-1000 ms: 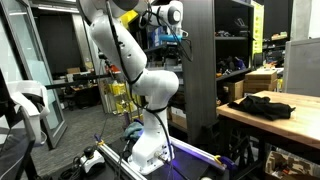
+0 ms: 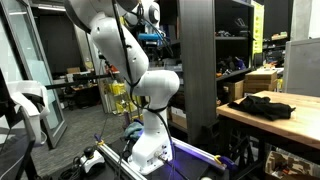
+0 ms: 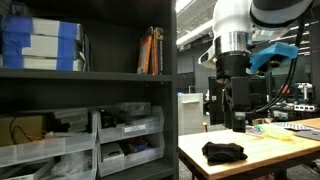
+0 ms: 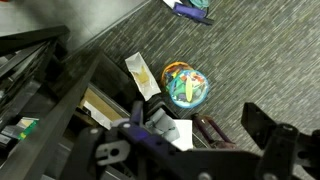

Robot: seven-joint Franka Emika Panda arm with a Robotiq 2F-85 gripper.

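Observation:
My gripper stands open, its two dark fingers wide apart with nothing between them. It points down over the grey floor in the wrist view. High beside the dark shelf, the gripper point(image 2: 152, 40) also shows in exterior view 1, left of the table. A crumpled black cloth point(image 2: 262, 107) lies on the wooden table point(image 2: 295, 122), well away from the gripper. The same cloth point(image 3: 223, 152) appears below the gripper point(image 3: 240, 112) in exterior view 2, but no cloth shows in the wrist view.
Shelves point(image 3: 88, 75) hold blue-and-white boxes point(image 3: 42, 45), books point(image 3: 150, 50) and clear bins point(image 3: 130, 130). A round container point(image 4: 187, 86) with colourful contents stands far below the gripper. Dark shelf structure point(image 4: 65, 105) rises close on the wrist view's left. Much of the tabletop is bare.
In exterior view 1, the upper arm and gripper are now further left than about a second ago, further from the table side. The black cloth has not moved.

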